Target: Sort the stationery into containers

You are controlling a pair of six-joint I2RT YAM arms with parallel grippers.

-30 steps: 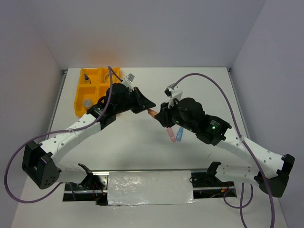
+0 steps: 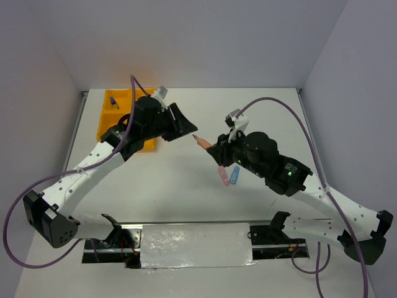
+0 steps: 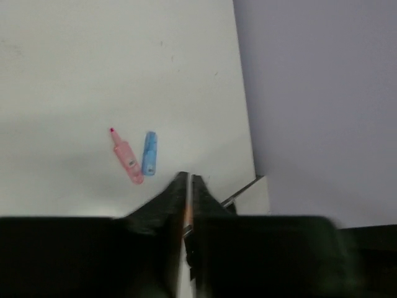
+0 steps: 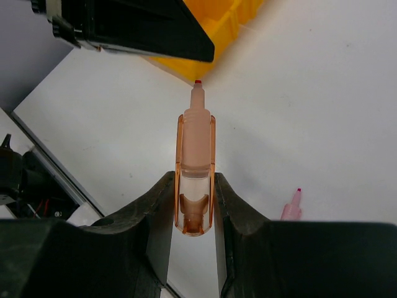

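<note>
An orange marker (image 2: 203, 143) with a red tip is in my right gripper (image 2: 216, 150), held above the table. The right wrist view shows the marker (image 4: 196, 139) pointing away between the fingers. Beyond its tip is my left gripper (image 2: 193, 129), apart from it in the top view. A slim gap shows between the left fingertips, with nothing gripped at their tips. On the table lie a pink marker (image 2: 224, 176) and a blue marker (image 2: 234, 175), side by side. An orange compartment box (image 2: 107, 127) stands at the back left, partly behind the left arm.
In the box's far left compartment lies a dark small bottle-like item (image 2: 113, 102). The table (image 2: 167, 192) is bare in front and at the back right. Both arms reach close together over the middle.
My left gripper came off the marker and moved back and slightly left. The right gripper, still holding the marker, has shifted a little to the right.
</note>
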